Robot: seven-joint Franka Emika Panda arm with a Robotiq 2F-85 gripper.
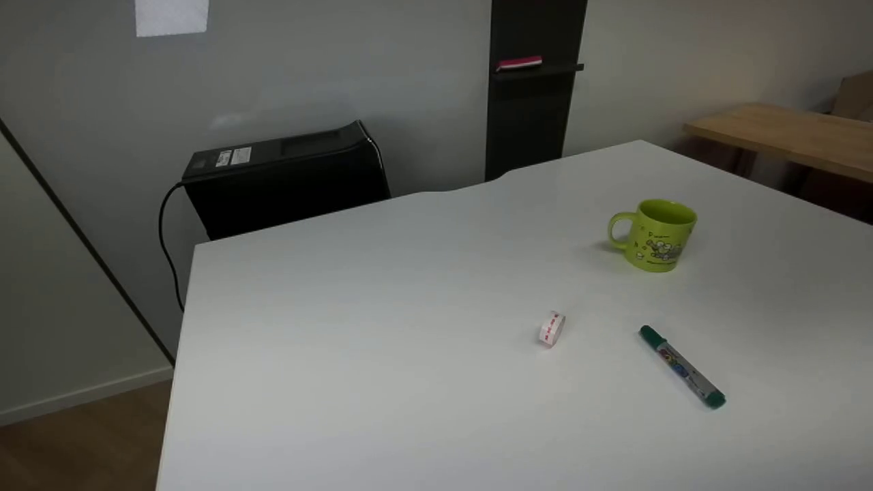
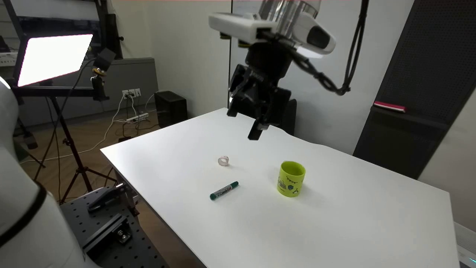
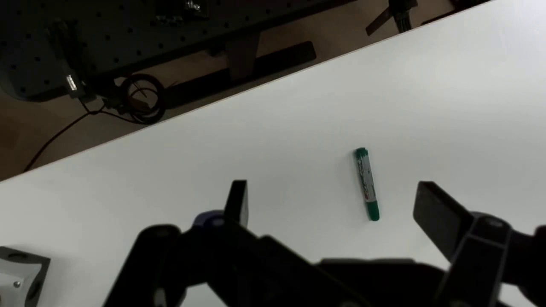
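Observation:
A green-capped marker [image 1: 683, 367] lies flat on the white table, seen whole in all three views. Behind it stands a lime-green mug [image 2: 291, 179], upright, its handle [image 1: 619, 230] showing in exterior view 1. A small white tape roll with red marks [image 1: 552, 329] rests on its edge beside the marker. High over the table, my gripper [image 2: 243, 125] hangs open and touches none of these. In the wrist view the marker [image 3: 367, 184] appears between the wide-spread fingers [image 3: 442, 220], well below them. Mug and tape roll are out of sight in the wrist view.
The white table [image 1: 352, 352] is bare over most of its left half. A black box [image 1: 286, 176] stands beyond its far edge. A perforated dark base plate [image 2: 116, 227] lies off the near edge. Cables [image 2: 341, 85] hang from the arm.

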